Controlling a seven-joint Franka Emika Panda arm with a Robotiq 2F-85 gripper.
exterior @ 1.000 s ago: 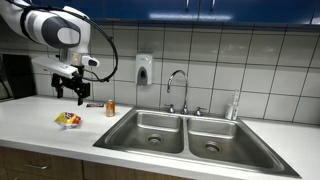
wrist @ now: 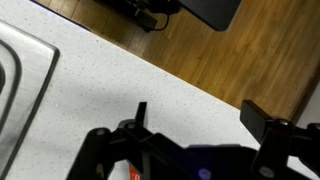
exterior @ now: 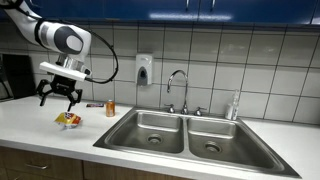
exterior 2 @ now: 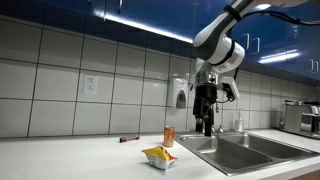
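Note:
A yellow and red packet (exterior: 68,119) lies on the white counter, left of the sink; it also shows in the second exterior view as a small packet (exterior 2: 158,157). My gripper (exterior: 57,103) hangs well above the counter near the packet, its fingers spread and nothing between them. In the wrist view the open gripper points at bare counter, and a red patch (wrist: 134,172) peeks out at the bottom edge beside the left finger. Most of whatever lies there is hidden by the gripper body.
An orange can (exterior: 110,108) and a dark stick-like item (exterior 2: 129,138) stand or lie toward the back wall. To the right is a double sink (exterior: 155,133) with a tall faucet (exterior: 178,85). Counter left of the packet is clear.
The arm has swung left and come down, its fingers moving from above and right of the packet to its upper left. The packet has not moved.

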